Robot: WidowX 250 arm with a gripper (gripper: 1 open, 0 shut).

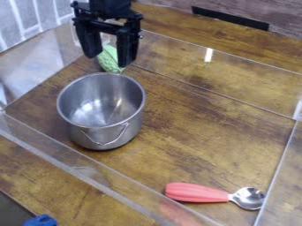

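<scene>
My gripper (106, 44) is a dark body at the top left, open, above and behind a steel pot (101, 115). A green object (111, 59) sits behind the pot, partly hidden under the gripper. A spoon with a red handle (203, 192) lies at the lower right of the wooden surface.
Clear low walls border the wooden work area (207, 124), whose middle right is free. A blue object (39, 220) lies outside at the bottom left corner.
</scene>
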